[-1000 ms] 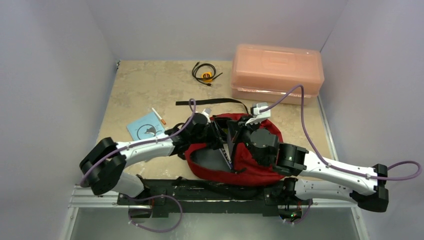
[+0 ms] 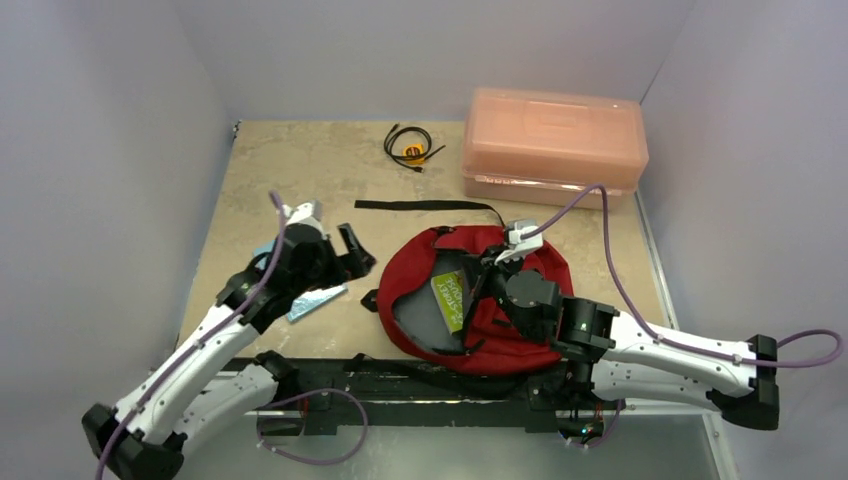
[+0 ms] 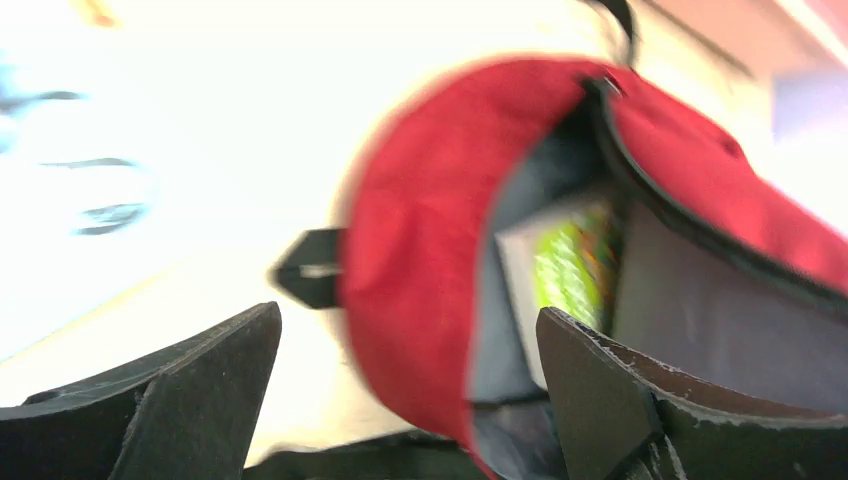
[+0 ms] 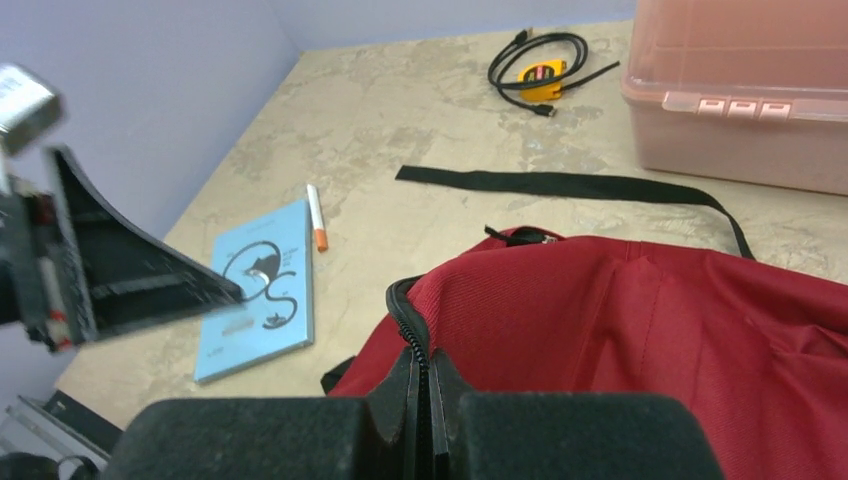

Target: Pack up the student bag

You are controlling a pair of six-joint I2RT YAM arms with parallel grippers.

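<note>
A red backpack lies open, its grey interior showing a green-covered book. My right gripper is shut on the bag's zippered edge, holding the flap up. My left gripper stands open left of the bag, above the table, with nothing between its fingers; its view is blurred. A light blue book with a drawing and a white-and-orange pen lie left of the bag, partly hidden by the left arm from above.
A closed translucent pink box stands at the back right. A coiled black cable with a yellow tape measure lies at the back middle. A black strap stretches behind the bag. The back left table is clear.
My left gripper has pulled out of the bag and moved left over the table; the green book now shows inside. The right arm has shifted slightly.
</note>
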